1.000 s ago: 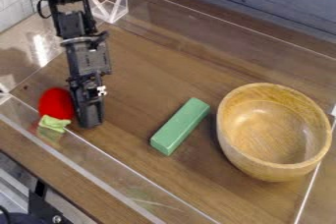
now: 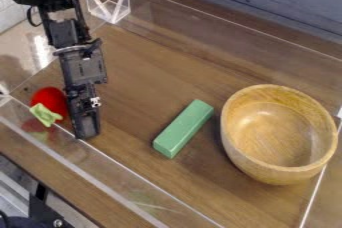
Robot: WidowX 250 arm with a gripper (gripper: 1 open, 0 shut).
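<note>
My black gripper (image 2: 83,122) is lowered at the left of the wooden table, shut, with nothing visible between its fingers. Right beside it on its left lies a red object (image 2: 50,98) with a pale green top (image 2: 46,114), partly hidden by the gripper. A green block (image 2: 183,128) lies near the middle, and a wooden bowl (image 2: 278,133) stands to its right.
Clear plastic edging runs along the near left and far sides of the table (image 2: 201,62). A clear V-shaped plastic piece (image 2: 111,5) stands at the back left. The back middle of the table is bare.
The gripper has shifted slightly left. The red object beside it has moved a little left, and its green top now sits higher in the view.
</note>
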